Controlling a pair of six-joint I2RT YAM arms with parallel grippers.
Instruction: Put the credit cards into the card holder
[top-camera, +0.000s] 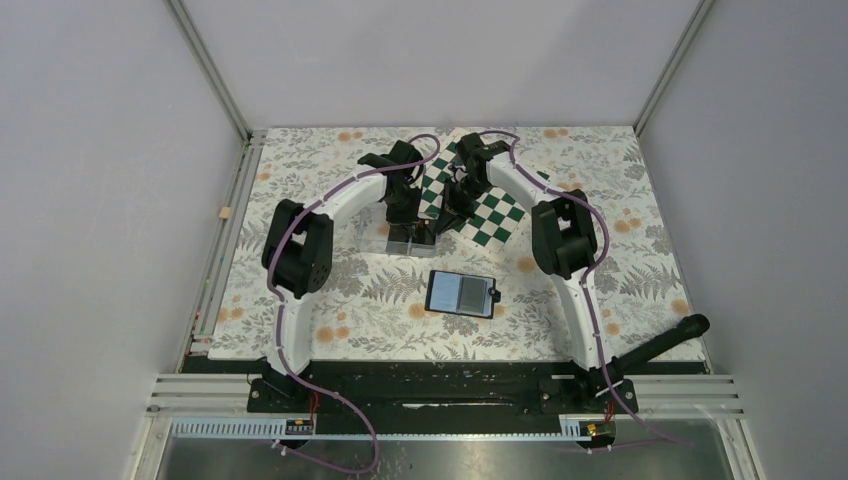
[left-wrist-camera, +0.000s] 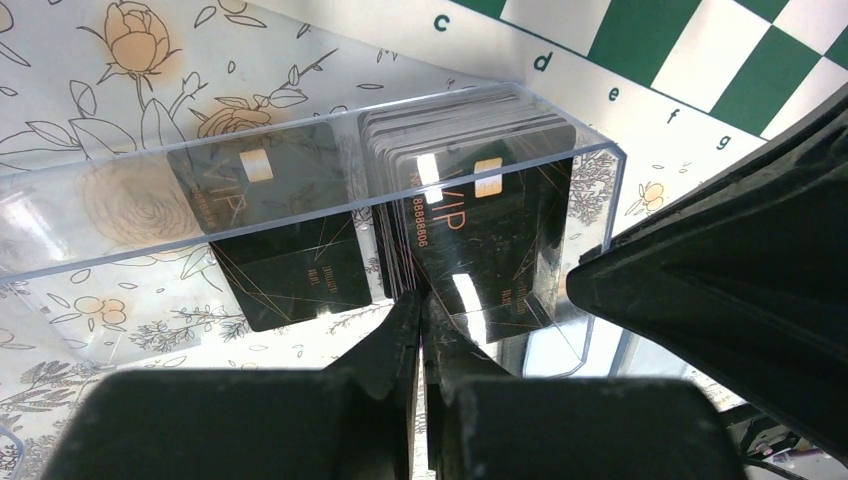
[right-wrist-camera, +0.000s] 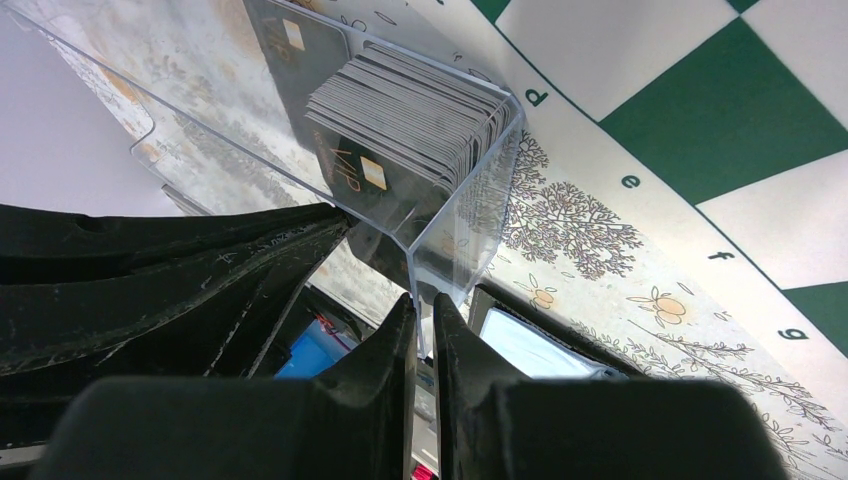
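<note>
A clear box (left-wrist-camera: 120, 247) holds a thick stack of black VIP cards (left-wrist-camera: 480, 230), with a lone black card (left-wrist-camera: 290, 275) lying beside the stack. My left gripper is shut at the lower edge of the stack. Nothing shows between its fingers, and the front card stays outside them. In the right wrist view the left arm's dark fingers (right-wrist-camera: 250, 240) reach in beside the stack. My right gripper is shut on the box's wall near a corner. The open card holder (top-camera: 460, 294), black-edged with grey-blue panels, lies flat nearer the front.
A green and white chequered board (top-camera: 495, 220) lies behind and to the right of the box. Flower-patterned cloth (top-camera: 380, 330) around the card holder is clear. A black rod (top-camera: 660, 342) lies at the front right corner.
</note>
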